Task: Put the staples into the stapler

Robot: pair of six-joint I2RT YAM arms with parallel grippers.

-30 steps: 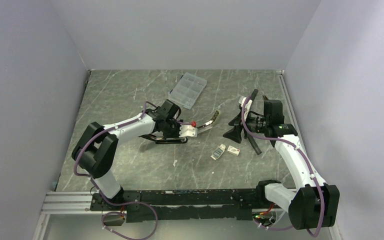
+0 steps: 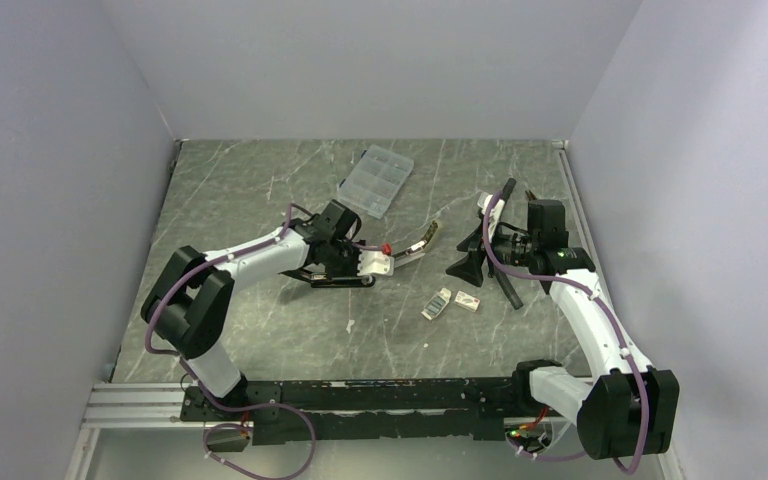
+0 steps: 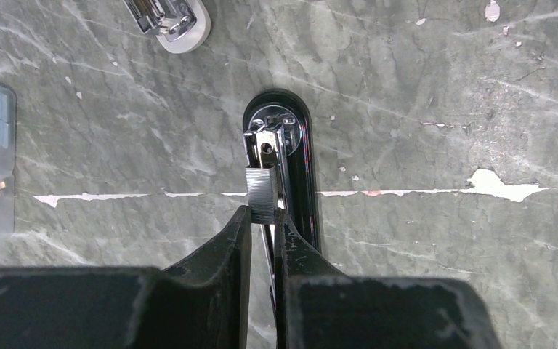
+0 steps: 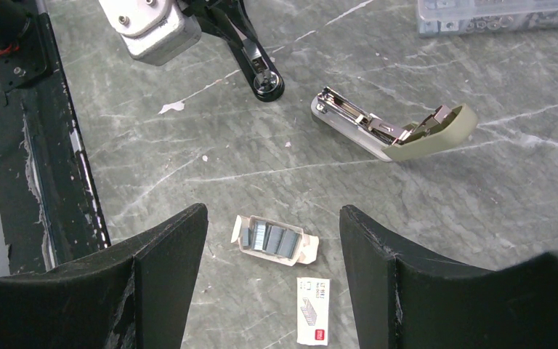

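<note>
A black stapler (image 3: 306, 171) lies opened out on the table, its metal channel (image 3: 267, 138) exposed. At the channel's near part, a strip of silver staples (image 3: 261, 190) sits between the fingertips of my left gripper, which touch it on both sides. How deep the strip sits in the channel is hidden. In the right wrist view the small tray of staples (image 4: 275, 240) lies on the table. My right gripper is open above the table with nothing between its fingers.
A second stapler, olive and white (image 4: 436, 138), lies opened out beyond the tray. A small white box (image 4: 313, 311) is near the tray. At the back stands a clear compartment case (image 2: 376, 180). The table's front middle is clear.
Almost nothing differs in the top view. The left arm stays over the black stapler, with at most a tiny shift, and the right arm has not moved.
</note>
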